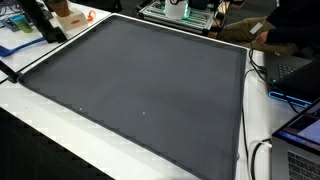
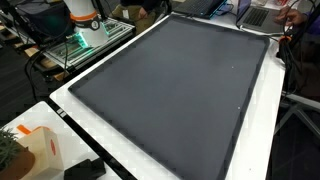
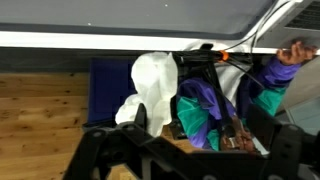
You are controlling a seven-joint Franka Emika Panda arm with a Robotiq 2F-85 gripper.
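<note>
In the wrist view my gripper is open, its dark fingers spread apart at the bottom of the picture. Nothing shows held between them. Beyond the fingers are a wooden floor (image 3: 45, 118), a white crumpled cloth or bag (image 3: 153, 88) and green and purple fabric (image 3: 198, 112). The grey board (image 1: 150, 85) on the white table (image 1: 110, 146) is bare in both exterior views. Neither exterior view shows the gripper; only the white arm base (image 2: 84, 22) appears there.
Laptops (image 1: 292, 78) and cables crowd one table end. At another edge sit a potted plant (image 2: 12, 152), a wooden box (image 2: 42, 147) and a small black block (image 2: 88, 169). A person's hand (image 3: 298, 52) is near the table edge.
</note>
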